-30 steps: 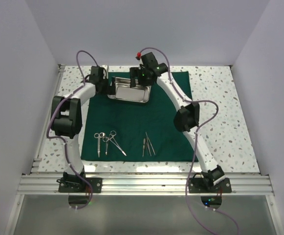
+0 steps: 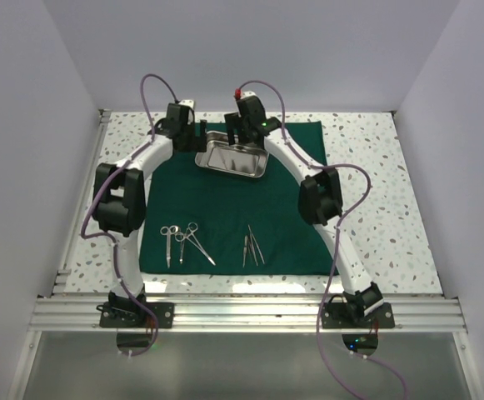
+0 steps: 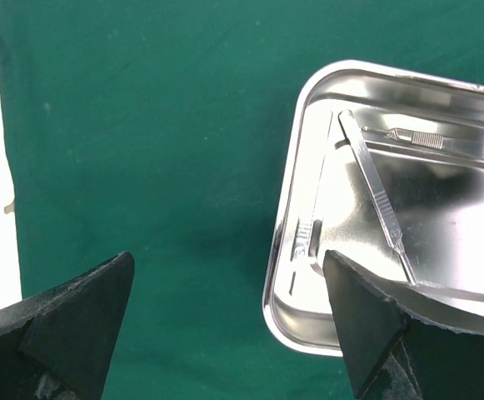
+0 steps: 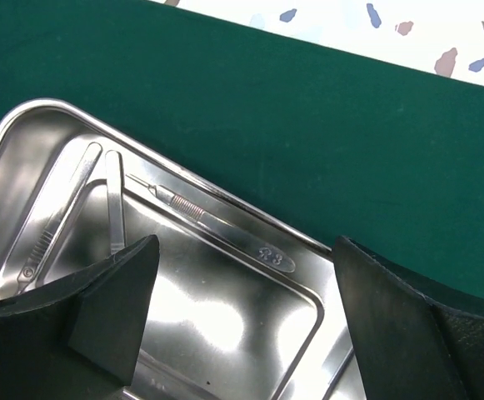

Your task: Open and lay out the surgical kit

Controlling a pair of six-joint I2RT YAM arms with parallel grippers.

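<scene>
A shiny metal tray (image 2: 233,160) rests on the green cloth (image 2: 225,217) near its far edge. In the left wrist view, two slim scalpel-like tools, one thin (image 3: 312,200) and one with a scale-marked handle (image 3: 373,183), lie toward the tray's left end. A handle marked R3 (image 4: 240,240) lies along the tray's far wall in the right wrist view. My left gripper (image 2: 201,137) is open above the tray's left edge, one finger (image 3: 79,325) over cloth. Above the tray's far side, my right gripper (image 2: 232,128) stands open; no tool is seen gripped in either.
On the near part of the cloth lie several ring-handled scissors or clamps (image 2: 193,242) at left and several slender tools (image 2: 254,243) near the middle. The cloth between them and the tray is clear. Both grippers are close together over the tray.
The tray has shifted right over the last second. Over the last second, my left gripper has moved right, and my right gripper has moved slightly away toward the tray's far side.
</scene>
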